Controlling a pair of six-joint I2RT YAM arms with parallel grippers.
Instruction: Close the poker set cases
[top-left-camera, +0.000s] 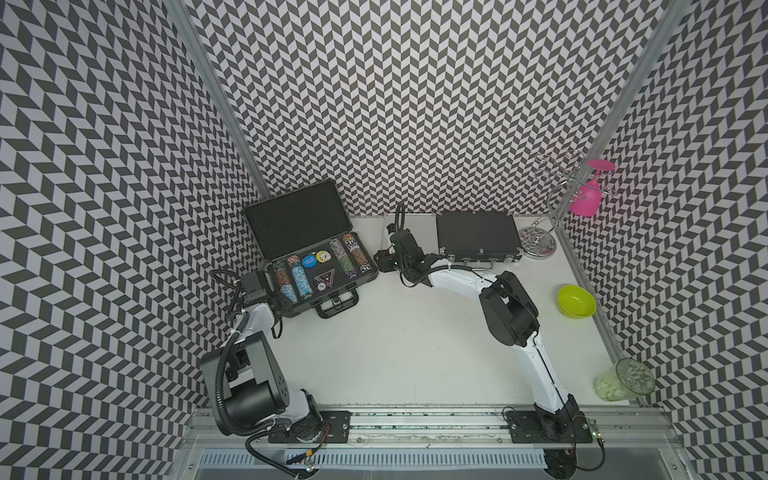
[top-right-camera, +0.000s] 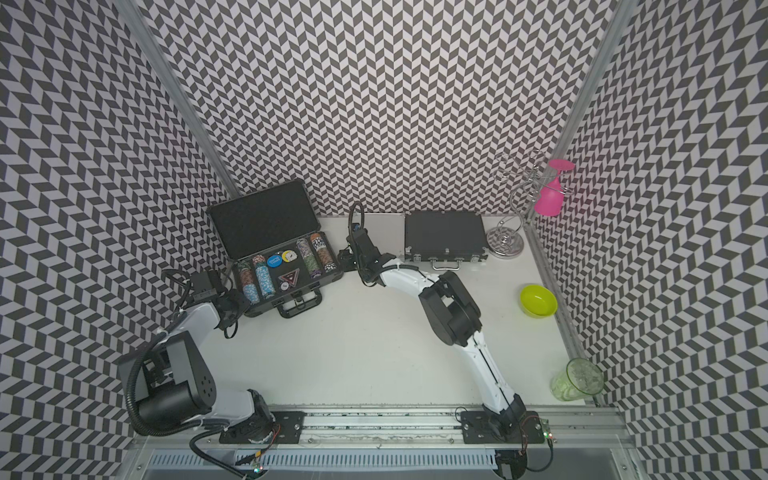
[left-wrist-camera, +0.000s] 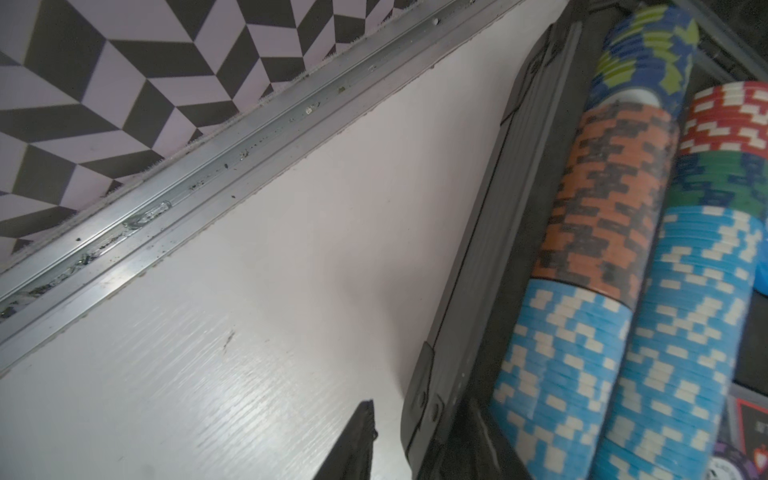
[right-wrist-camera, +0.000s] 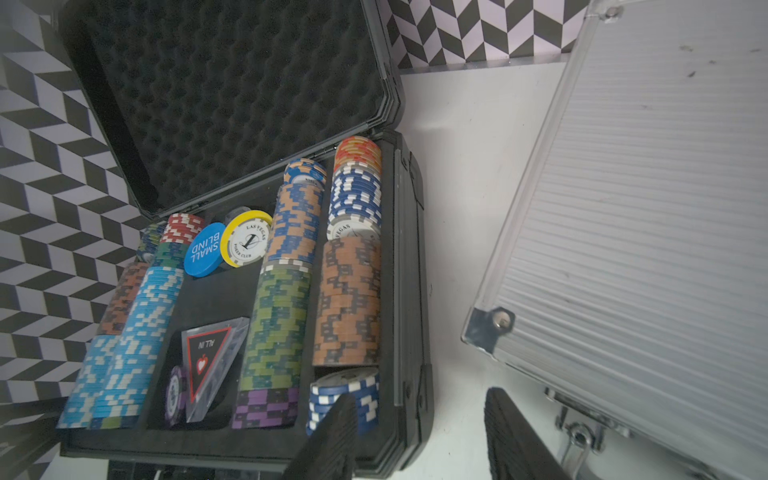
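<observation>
The left poker case (top-left-camera: 352, 284) stands open, lid (top-left-camera: 296, 216) raised, chips, discs and plaque inside. My left gripper is open at its left side wall, near a front corner, one finger either side of the wall. My right gripper is open over the case's right front corner, beside a silver case (right-wrist-camera: 624, 200), which is closed. A black case (top-left-camera: 476, 232) lies closed right of that at the back.
A metal stand (top-left-camera: 537, 244) with a pink object (top-left-camera: 586, 200), a yellow-green bowl (top-left-camera: 576, 302) and a glass jar (top-left-camera: 624, 380) line the right side. The middle front table (top-left-camera: 416, 352) is clear.
</observation>
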